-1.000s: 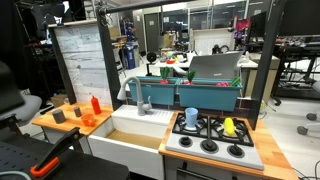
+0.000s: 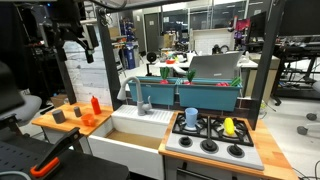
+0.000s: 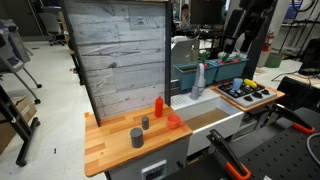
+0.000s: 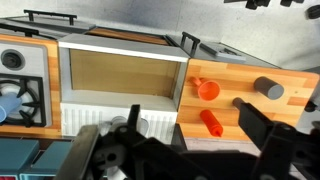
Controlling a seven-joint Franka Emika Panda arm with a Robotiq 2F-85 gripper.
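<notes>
High above the counter, my gripper point(image 2: 78, 56) stands open with nothing between its fingers. In the wrist view the two dark fingers point(image 4: 262, 138) are wide apart, over the counter's sink side. A red bottle point(image 4: 211, 123) and an orange-red cup point(image 4: 207, 89) are on the wooden top near the right finger. Beside them are a grey cup point(image 3: 137, 137) and a smaller grey piece point(image 3: 145, 122). On the stove point(image 2: 211, 136), at the other end, stand a blue cup point(image 2: 191, 116) and a yellow object point(image 2: 229, 127).
An empty sink basin point(image 4: 125, 75) lies between the wooden top and stove, with a grey faucet point(image 2: 143, 92) behind it. Teal planters point(image 2: 205, 95) line the back. A whitish plank wall point(image 3: 130, 60) rises behind the wooden top.
The gripper has come down into fuller view at the upper left and moved slightly right. The things on the counter have not moved.
</notes>
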